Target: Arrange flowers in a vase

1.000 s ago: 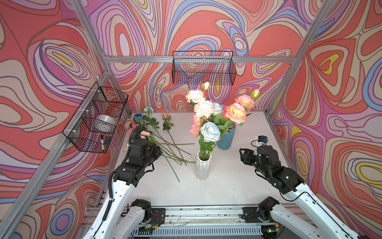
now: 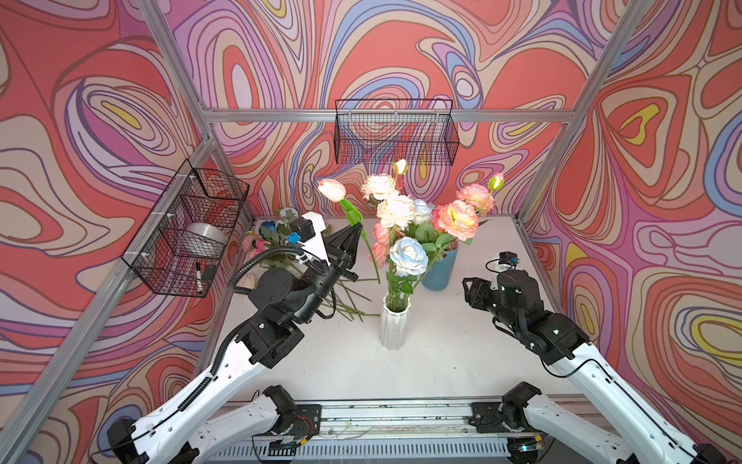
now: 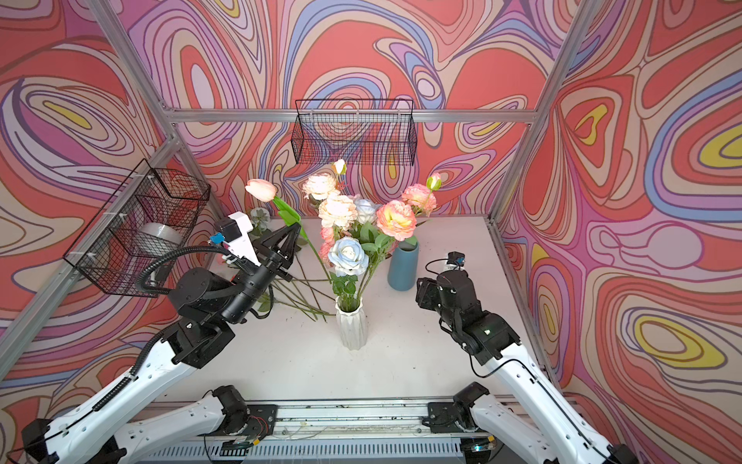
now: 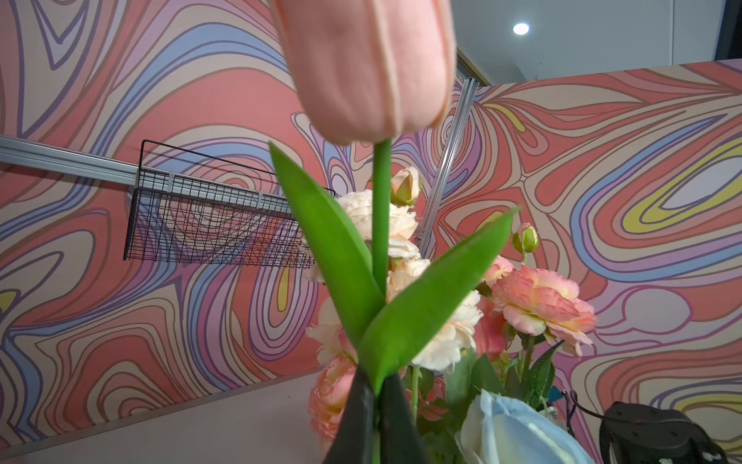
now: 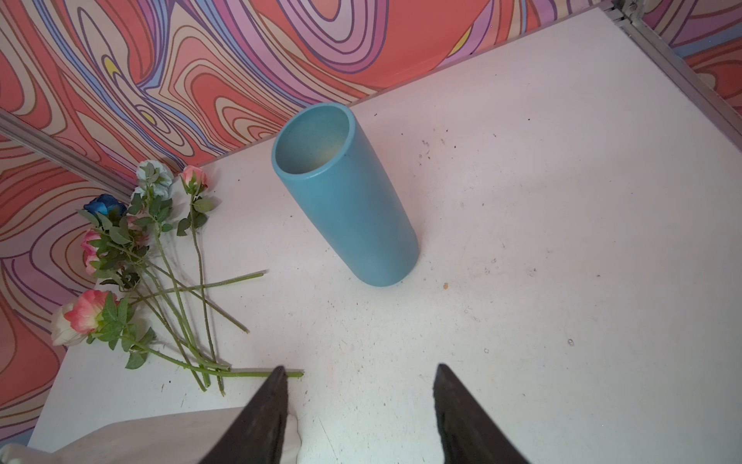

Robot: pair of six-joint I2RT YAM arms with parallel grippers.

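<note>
A pale pink tulip (image 4: 371,69) stands nearly upright, with my left gripper shut on its stem just below two green leaves. In the top left view its stem slants down from my left gripper (image 2: 358,232), left of the bouquet. The white ribbed vase (image 2: 394,328) stands mid-table with cream, coral and blue flowers (image 2: 408,256) in it. My right gripper is open over the bare table, to the right of the vase, with nothing between its fingers. The tulip's stem end is hard to make out among the other stems.
A blue cylindrical vase (image 5: 348,201) stands empty behind the white one. Several loose flowers (image 5: 147,263) lie at the back left, stems toward the middle. Wire baskets (image 2: 396,139) hang at the back and left. The right side of the table is clear.
My left gripper has risen and moved right and toward the bouquet, lifting the tulip off the table and turning it upright. The right arm has barely shifted.
</note>
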